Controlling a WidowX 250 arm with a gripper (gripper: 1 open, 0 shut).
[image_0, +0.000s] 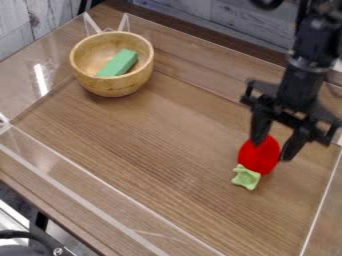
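My gripper is at the right, its dark body and two downward fingers blurred, over and just around the upper part of a red oval object with a green leafy top. Whether it is open or shut is unclear. At the upper left a wooden bowl holds a green object.
The brown tabletop is bare across the middle and lower left. A clear, pale edge runs along the lower left and another along the right.
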